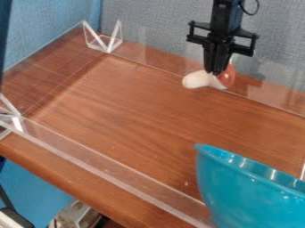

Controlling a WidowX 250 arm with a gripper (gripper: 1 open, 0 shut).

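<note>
My black gripper (217, 68) hangs at the back right of the wooden table, pointing down beside the far clear wall. Just under and around its fingertips are a pale, whitish object (197, 80) and a reddish, rounded one (227, 77), partly hidden by the fingers. I cannot tell from this view whether the fingers hold either of them.
A large teal bowl (244, 191) fills the front right corner. White corner brackets stand at the back left and left edge. A clear low barrier (119, 175) runs along the near edge. The middle of the wooden surface (125, 111) is bare.
</note>
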